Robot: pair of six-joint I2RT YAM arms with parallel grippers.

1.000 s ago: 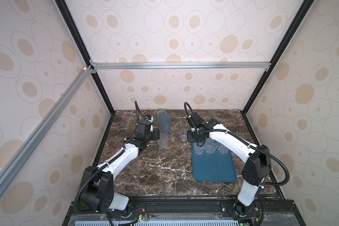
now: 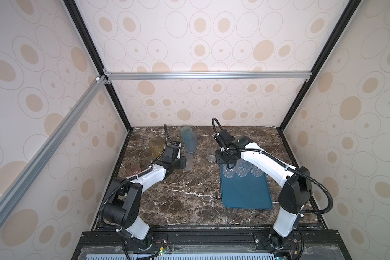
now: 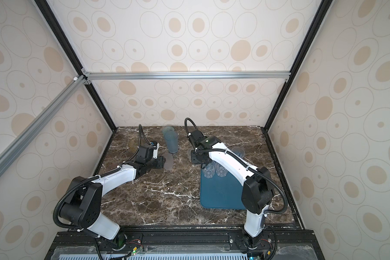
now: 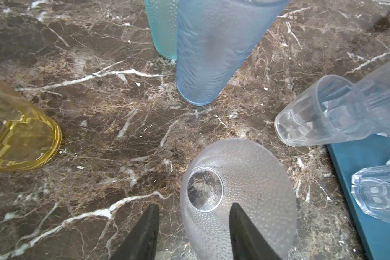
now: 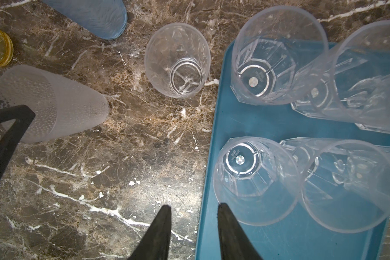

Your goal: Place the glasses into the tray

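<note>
A frosted glass [image 4: 251, 195] stands upright at my left gripper, whose fingers are parted just in front of it, apparently holding nothing. A clear glass [image 5: 177, 60] stands just left of the blue tray [image 5: 203, 234]. Several clear glasses [image 5: 255, 186] stand in the tray's rear part. My right gripper hangs over the tray's left edge with open, empty fingers. A blue glass [image 4: 216, 52], a teal glass [image 4: 158, 26] and a yellow glass [image 4: 21, 134] stand behind and left of the frosted one.
The tray's front part [image 2: 246, 195] is bare. The marble table [image 2: 182, 199] is clear at front centre. Walls close in the back and sides; a reddish glass [image 2: 133, 170] stands at the far left, partly behind the left arm.
My left gripper has moved down and slightly right, lower beside the frosted glass. The right arm looks unmoved.
</note>
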